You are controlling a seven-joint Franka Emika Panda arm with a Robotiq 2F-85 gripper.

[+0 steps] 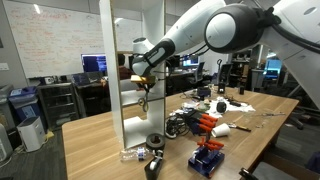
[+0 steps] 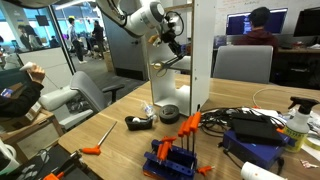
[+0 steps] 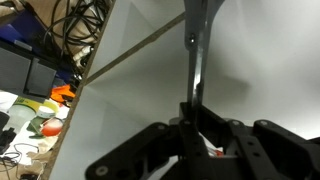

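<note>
At the tall white shelf unit [image 1: 133, 120], my gripper [image 1: 143, 80] is up high, pointing into an open bay. The wrist view shows the fingers [image 3: 195, 85] close together, with a long, narrow, shiny dark object [image 3: 205, 22] running on from them to the top edge. It is a pair of scissors. A small tan, looped thing [image 1: 145, 103] hangs just below the gripper in exterior view 1; its link to the fingers is too small to tell. From the other side, the gripper [image 2: 165, 38] hangs beside the unit's upright panel.
A black tape roll [image 1: 155, 141] lies at the unit's foot. Nearby are a blue holder [image 2: 171, 163] with orange-handled tools, a dark tangle of cables [image 1: 179, 122] and a spray bottle [image 2: 299, 118]. Bare tabletop [image 1: 88, 145] lies left of the unit.
</note>
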